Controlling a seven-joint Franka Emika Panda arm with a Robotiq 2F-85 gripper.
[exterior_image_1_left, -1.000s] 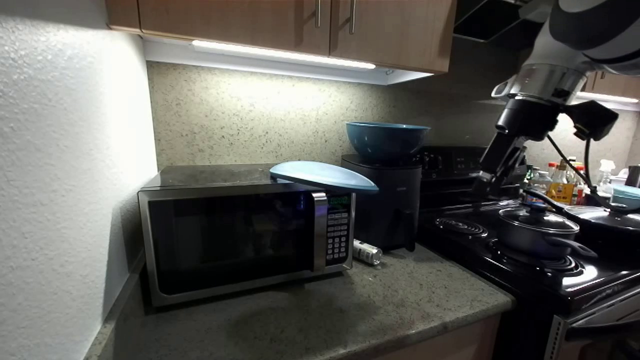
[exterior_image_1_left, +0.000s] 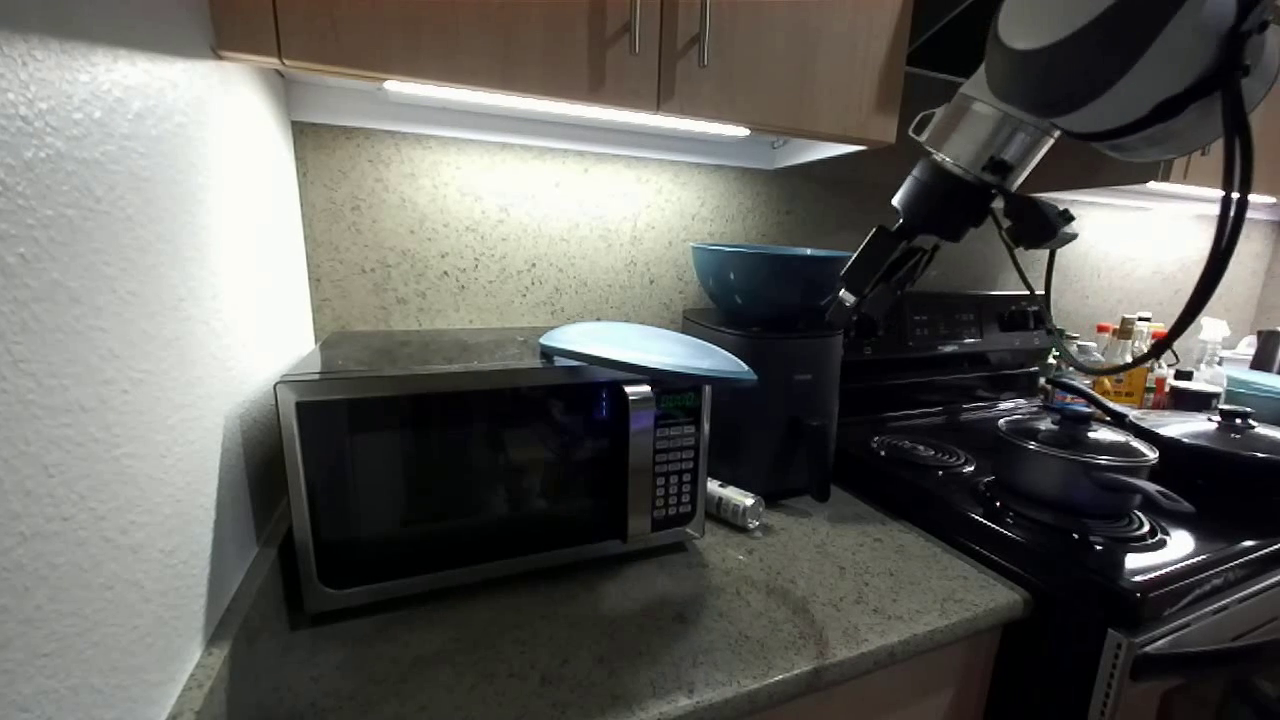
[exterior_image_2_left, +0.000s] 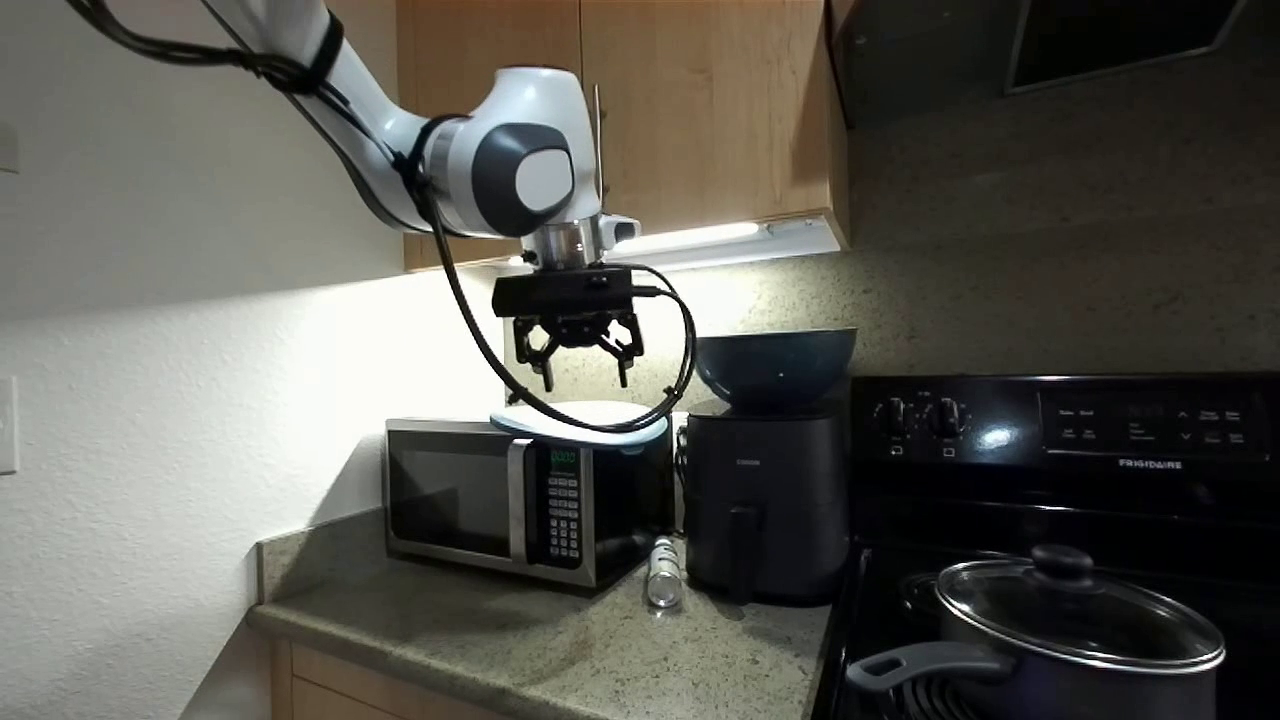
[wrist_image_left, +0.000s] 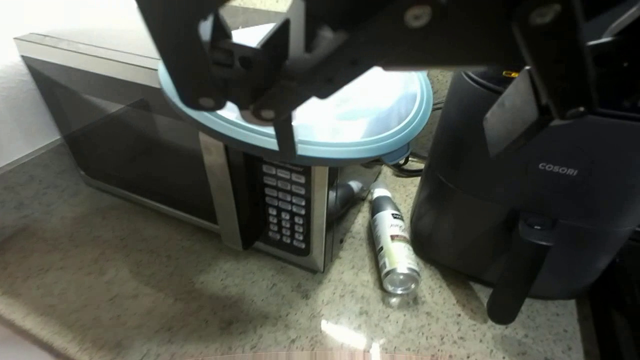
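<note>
My gripper (exterior_image_2_left: 587, 379) is open and empty, its two fingers pointing down in mid-air. In exterior view 2 it appears above a light blue oval lid (exterior_image_2_left: 576, 418), with a gap between. That lid (exterior_image_1_left: 648, 348) rests on top of the microwave (exterior_image_1_left: 468, 480), its right end jutting past the microwave's edge. A dark blue bowl (exterior_image_1_left: 771, 281) sits upright on the black air fryer (exterior_image_2_left: 768, 510). In the wrist view, my fingers cover part of the lid (wrist_image_left: 384, 114), and the bowl is not clearly seen.
A spray can (wrist_image_left: 394, 243) lies on the counter (wrist_image_left: 240, 306) between microwave and air fryer. Wall cabinets (exterior_image_1_left: 480, 48) hang above. The stove at right carries a lidded pot (exterior_image_1_left: 1074, 462). The counter's front is clear.
In exterior view 1, my arm and gripper have moved left and somewhat up, from over the stove toward the bowl's side. The lid, bowl and other objects have stayed put.
</note>
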